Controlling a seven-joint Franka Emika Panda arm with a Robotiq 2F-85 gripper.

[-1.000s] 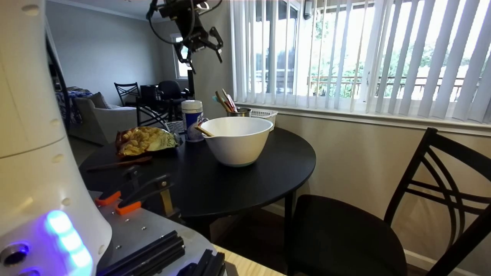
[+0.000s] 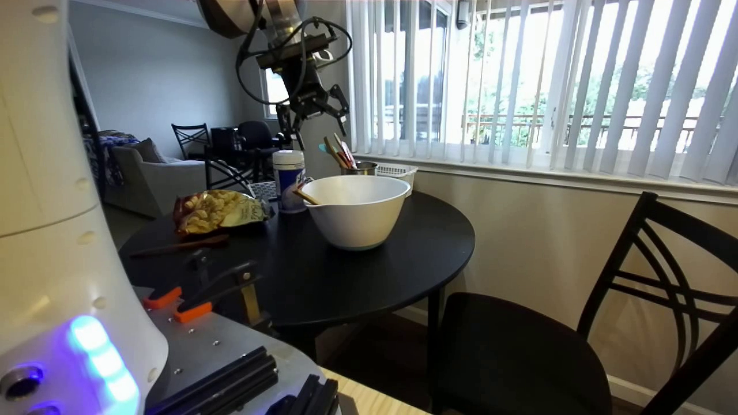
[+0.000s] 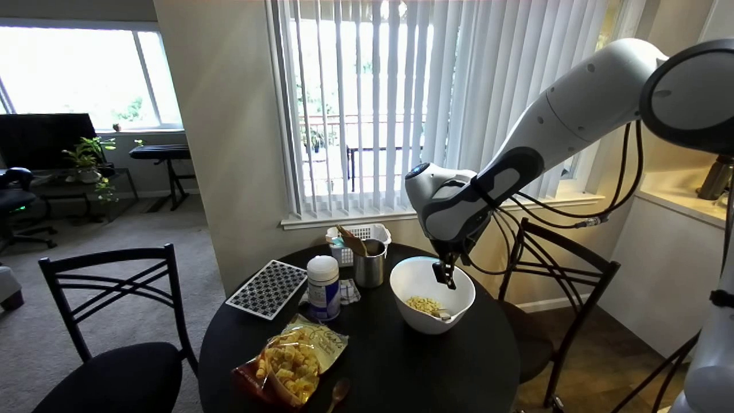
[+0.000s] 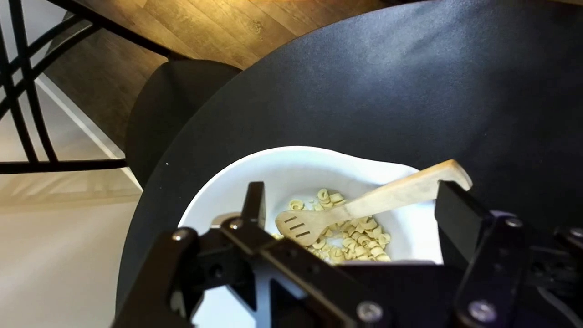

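Note:
A wooden slotted spatula (image 4: 377, 201) rests in the white bowl (image 2: 357, 220), its slotted end on the pasta (image 4: 363, 240) and its handle crossing the rim at the spout. Above the bowl hangs my gripper (image 2: 322, 140), open and with nothing between its fingers. In the wrist view the two fingers (image 4: 254, 203) stand wide apart on either side of the spatula, which appears below them. Part of the bowl is hidden by the gripper there. Exterior view 2 shows the pasta at the bottom of the bowl (image 3: 432, 320).
Left of the bowl stand a wipes canister (image 3: 323, 289) and a metal utensil holder (image 3: 369, 265), with a white basket (image 3: 385, 234) behind. An open snack bag (image 3: 296, 358) and a wooden spoon (image 3: 339, 392) lie nearer. Bare table (image 2: 429, 242) extends right of the bowl.
My gripper has come down and slightly to the right in exterior view 1, closer to the bowl. It stays open. The bowl and spatula look unmoved.

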